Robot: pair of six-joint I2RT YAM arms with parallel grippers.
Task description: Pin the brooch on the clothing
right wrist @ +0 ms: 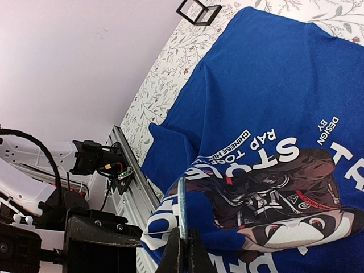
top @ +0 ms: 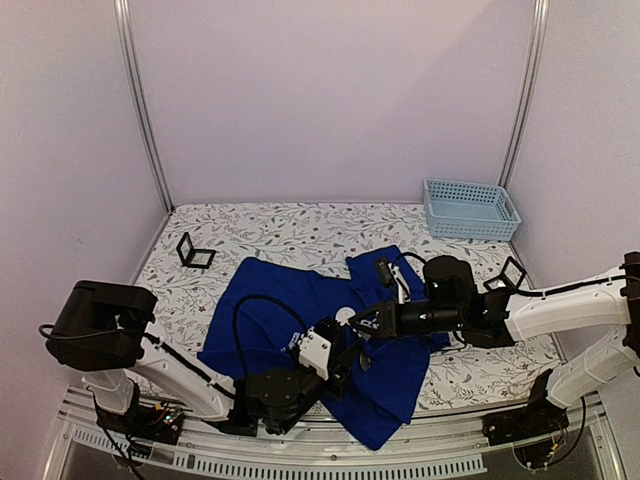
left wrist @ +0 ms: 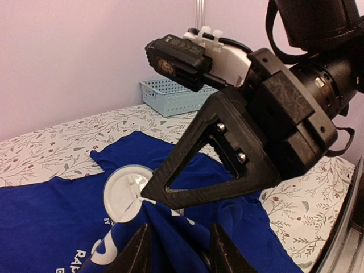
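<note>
The brooch is a white round disc (left wrist: 126, 193) at the tips of my right gripper (top: 358, 322). In the right wrist view it shows edge-on as a thin pale strip (right wrist: 182, 207) between the shut fingers, with a thin pin jutting left. The blue garment (right wrist: 267, 74) has white lettering and a printed figure. A raised fold of it (left wrist: 170, 233) stands close to the brooch. My left gripper is part open, its fingers apart around that fold. Whether the pin has entered the cloth cannot be told.
A light blue basket (top: 468, 212) stands at the back right. Black frame-like stands lie at the left (top: 194, 252) and right (top: 512, 272) of the patterned table. Its back middle is free. Both arms crowd close together over the garment.
</note>
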